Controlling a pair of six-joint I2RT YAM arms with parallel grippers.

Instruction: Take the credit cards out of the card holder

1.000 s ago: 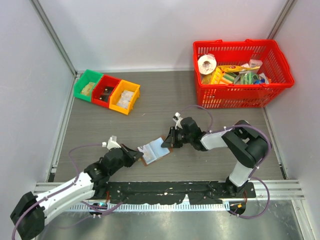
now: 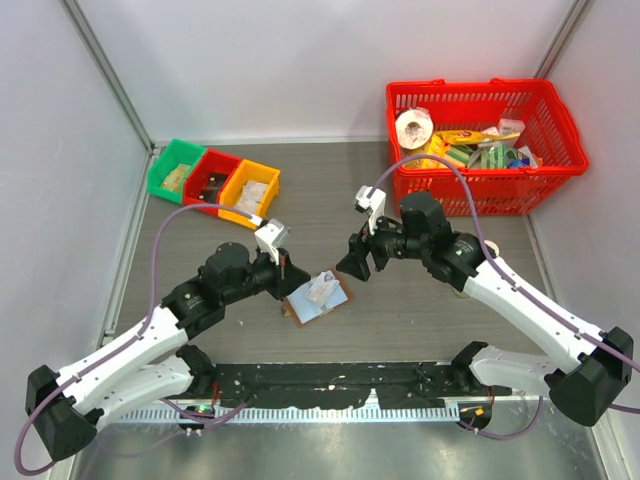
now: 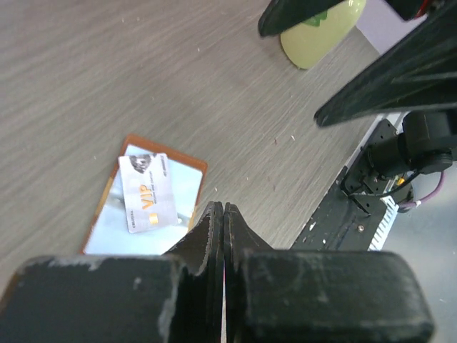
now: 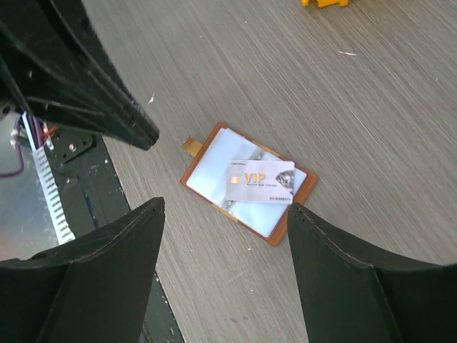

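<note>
A brown card holder (image 2: 303, 317) lies spread open on the table, its white inner faces (image 4: 218, 161) upward. On top of it rests a loose silvery card marked VIP, lying flat and also seen as a card (image 4: 260, 181) in the right wrist view. My left gripper is shut above the table beside the holder, with nothing showing between its fingers. Over on the holder's other side, my right gripper hangs open and empty, the holder visible beyond its gap. Whether other cards sit inside the holder cannot be told.
Green (image 2: 174, 168), red (image 2: 196, 193) and yellow bins (image 2: 233, 189) stand at the back left. A large red basket (image 2: 487, 190) full of goods fills the back right. Bare table lies behind the holder; my two arms are close together above it.
The card, at the left gripper about a second ago, now lies on the holder. Both arms have risen, the left shifting right; the right gripper has come away from the holder's edge.
</note>
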